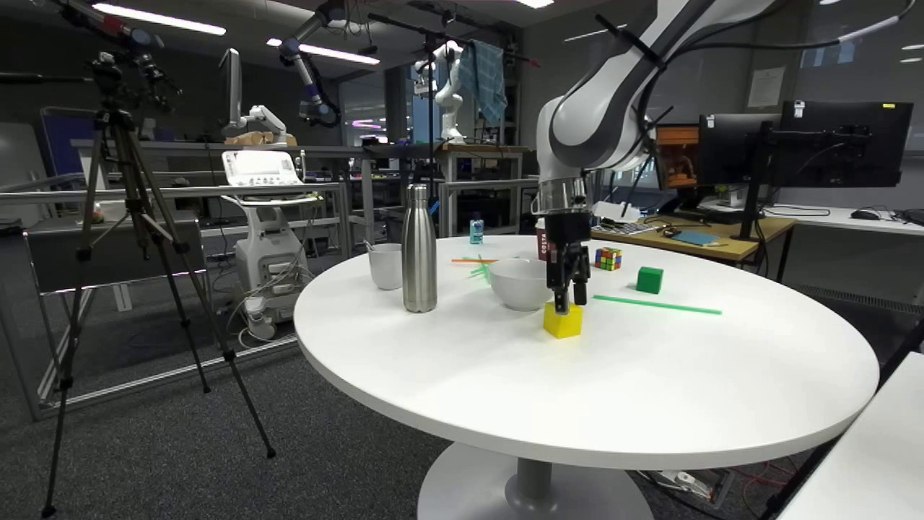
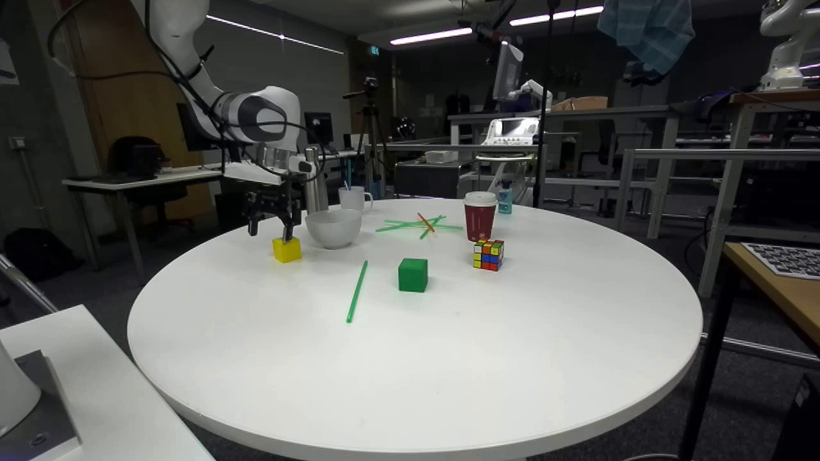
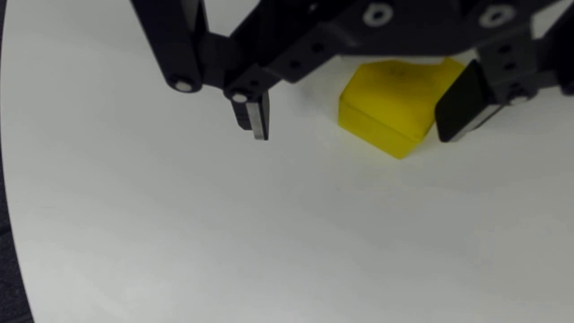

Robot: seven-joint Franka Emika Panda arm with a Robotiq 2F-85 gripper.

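A yellow cube (image 1: 563, 321) rests on the white round table beside the white bowl (image 1: 520, 284). My gripper is above the table with its fingers spread wide. In the wrist view the yellow cube (image 3: 390, 105) lies off-centre between them, close to the right-hand fingertip (image 3: 463, 105), which overlaps its edge; whether they touch I cannot tell. A wide gap separates it from the left-hand fingertip (image 3: 257, 115). From the second exterior view, one finger appears just over the yellow cube (image 2: 287, 250).
A steel bottle (image 1: 419, 251) and a white mug (image 1: 386, 265) stand to the left. A green cube (image 2: 412, 274), a Rubik's cube (image 2: 489, 255), a red cup (image 2: 480, 216) and several straws are elsewhere on the table. Its near side is clear in the first exterior view.
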